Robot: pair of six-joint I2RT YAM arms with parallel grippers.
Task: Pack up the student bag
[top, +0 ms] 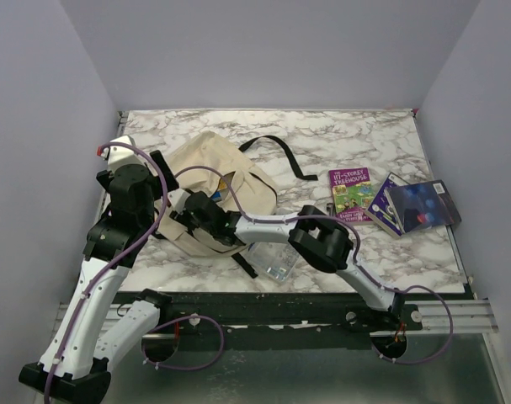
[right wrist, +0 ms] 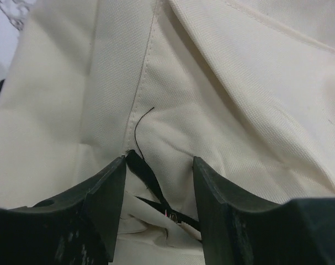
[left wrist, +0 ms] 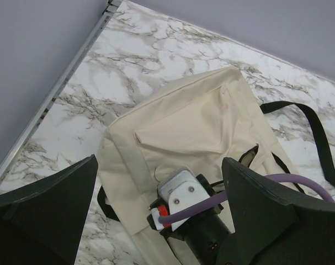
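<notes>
A cream bag (top: 204,151) with black straps lies open at the left of the table. My right gripper (top: 181,210) is down on its lower-left part; in the right wrist view its fingers (right wrist: 101,215) are part apart over cream fabric and a short black zip pull (right wrist: 148,176). My left gripper (top: 129,164) is raised at the bag's left side, open, with nothing between its fingers in the left wrist view, where the right gripper appears below it over the bag (left wrist: 189,105).
At the right lie a pink book (top: 349,192), a purple book (top: 381,210) and a dark blue folder (top: 422,206). A clear pouch (top: 272,261) lies partly under the right arm at the front. The back of the table is clear.
</notes>
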